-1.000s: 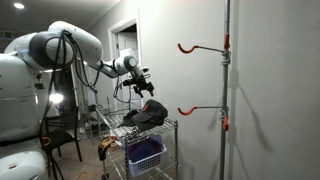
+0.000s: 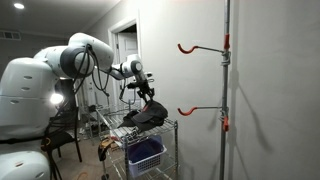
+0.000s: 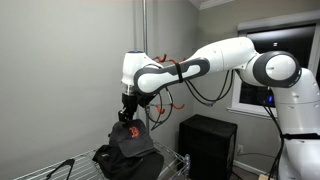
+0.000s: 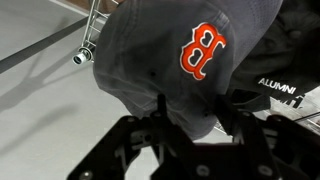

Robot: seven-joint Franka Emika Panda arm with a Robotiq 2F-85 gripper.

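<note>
A dark grey baseball cap (image 4: 150, 50) with a red and white "B" patch (image 4: 203, 50) fills the upper middle of the wrist view. It also shows in exterior view 2, where the cap (image 3: 136, 135) rests on a heap of black cloth (image 3: 118, 162) on the wire rack (image 3: 80, 165). My gripper is over the cap's brim, its fingertips apart with part of the brim visible in the gap. Whether the fingers touch the cap cannot be made out. From the side, my gripper (image 2: 148, 98) points down just above the dark heap.
A pole (image 2: 225, 90) with red-tipped hooks (image 2: 188, 48) stands by the wall to the right of the rack. Under the top shelf sits a purple-white basket (image 2: 147, 154). A black box-like object stands behind the rack in exterior view 2.
The arm has come down, bringing the gripper from well above the rack to the cap. The cap and the dark heap show no clear movement.
</note>
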